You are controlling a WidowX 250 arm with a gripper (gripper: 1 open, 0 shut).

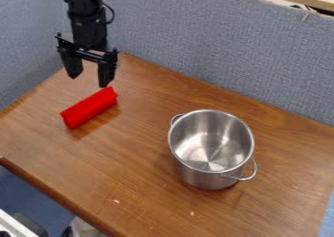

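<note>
My black gripper (89, 69) hangs in the upper left, above and a little behind a red oblong block (88, 108) lying on the wooden table (156, 202). Its two fingers stand apart with nothing visible between them. A steel pot (209, 143) with two side handles stands upright on the right half of the table, empty.
Grey padded walls (248, 56) rise along the back and left of the table. The middle and front of the table are clear. The table's front left edge drops to a lower blue area.
</note>
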